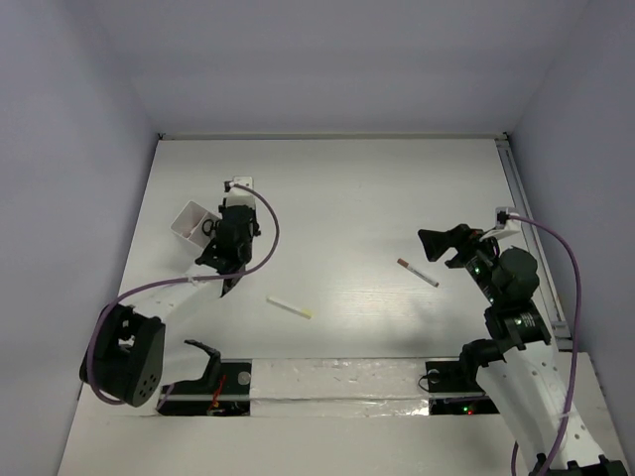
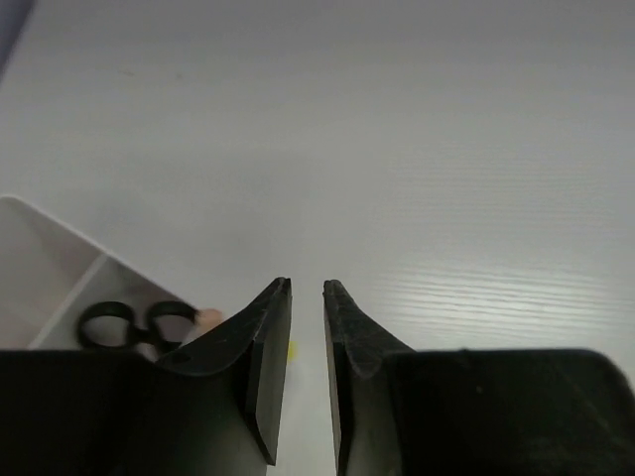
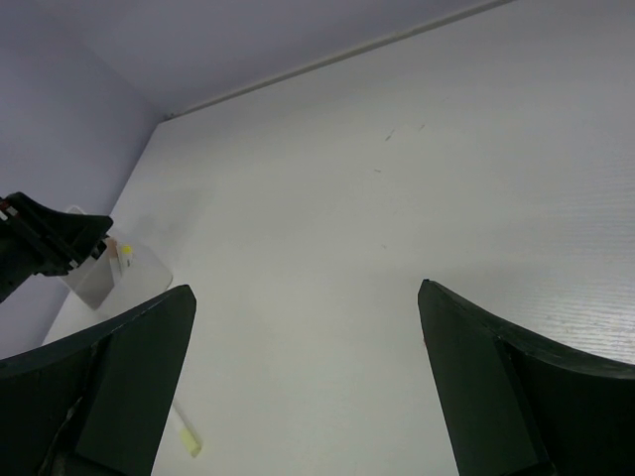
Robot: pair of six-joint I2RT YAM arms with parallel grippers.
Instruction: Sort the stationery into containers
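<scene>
A white divided container [image 1: 189,220] at the left of the table holds black scissors [image 2: 107,322] and pale items, partly hidden. My left gripper hangs over its right edge, fingers a little apart, nothing seen between the tips. A white stick with a yellow end [image 1: 289,307] lies on the table right of the left arm, also partly visible in the right wrist view. A pen with a brown end [image 1: 418,272] lies on the right half. My right gripper stands open and empty above the right side, near that pen.
The table's middle and back [image 1: 347,178] are bare. Grey walls close in the back and sides. A silvery strip with cables and small items at its dark ends runs along the front, beyond the table's edge.
</scene>
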